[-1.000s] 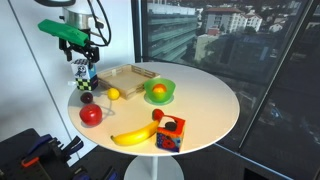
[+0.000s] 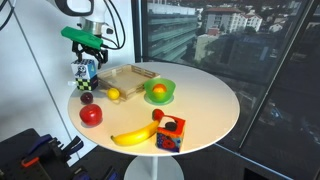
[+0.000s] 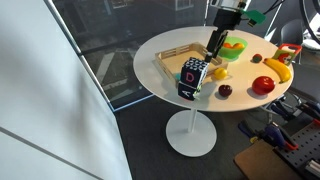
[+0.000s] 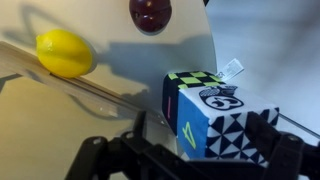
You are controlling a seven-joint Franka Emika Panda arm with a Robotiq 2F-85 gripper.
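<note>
A patterned block [image 2: 84,69] in white, black and blue rests on a green-and-black checkered block [image 2: 84,85] near the table's edge. In exterior view 2 their dark sides show the letters D and A [image 3: 188,83]. My gripper [image 2: 89,50] is open just above the upper block. In the wrist view, the gripper's dark fingers [image 4: 125,152] stand apart at the bottom, with the patterned upper block [image 4: 225,130] showing between and beyond them. The checkered block [image 4: 190,83] is partly hidden behind it. Whether a finger touches the upper block, I cannot tell.
A wooden tray [image 3: 168,56] lies beside the stack. Close by are a lemon [image 4: 64,53] and a dark plum [image 4: 151,12]. Further off are a red apple [image 2: 91,116], a green bowl [image 2: 160,97] with orange fruit, a banana [image 2: 136,133] and a colorful cube [image 2: 170,134].
My gripper has shifted slightly right in exterior view 1, staying open close above the stack. The fruit, tray and bowl keep their places.
</note>
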